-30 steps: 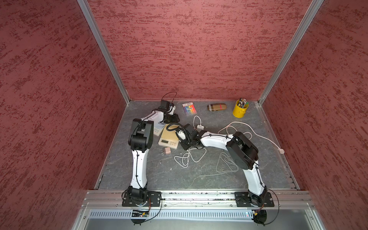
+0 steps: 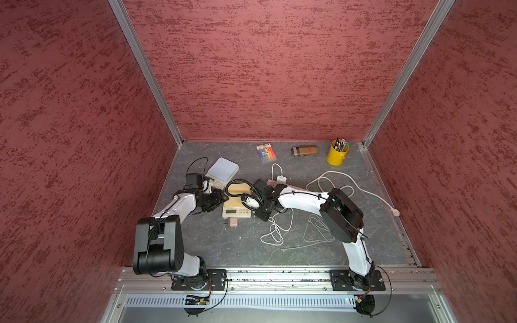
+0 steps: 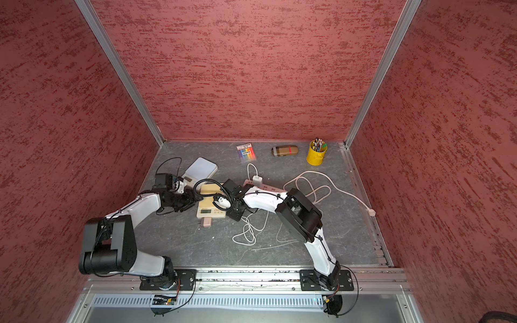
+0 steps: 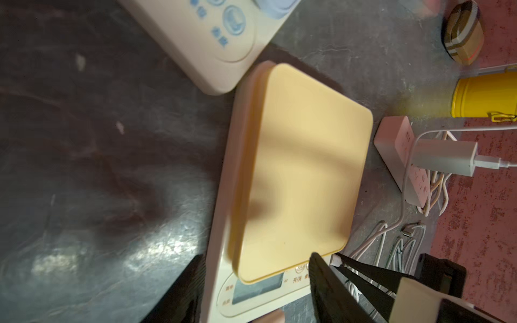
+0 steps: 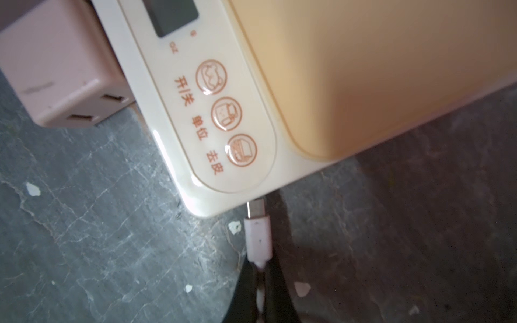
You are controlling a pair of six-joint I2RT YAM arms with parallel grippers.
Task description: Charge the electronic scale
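The yellow-topped electronic scale (image 2: pixel 237 213) lies flat between my two grippers. Its display and buttons (image 5: pixel 226 114) face the front of the table. In the right wrist view my right gripper is shut on the thin white cable just behind its plug (image 5: pixel 258 239). The plug's metal tip (image 5: pixel 256 207) meets the scale's side edge, with part of the metal showing; how deep it sits is hidden. On the scale's left my left gripper stands open, its fingers (image 4: pixel 188 288) near the display end, holding nothing.
A pink adapter (image 5: pixel 64 67) touches the scale's front edge. Behind on the left lies a white scale (image 2: pixel 222 169). The power strip (image 4: pixel 401 142) carries a white charger (image 4: pixel 446 156). Loose cable coils (image 2: pixel 275 232) lie in front; the front left table is clear.
My left gripper has swung from behind the scale to its left side. The scale has shifted toward the front and turned slightly, with the pink adapter displaced forward. My right gripper has moved slightly forward.
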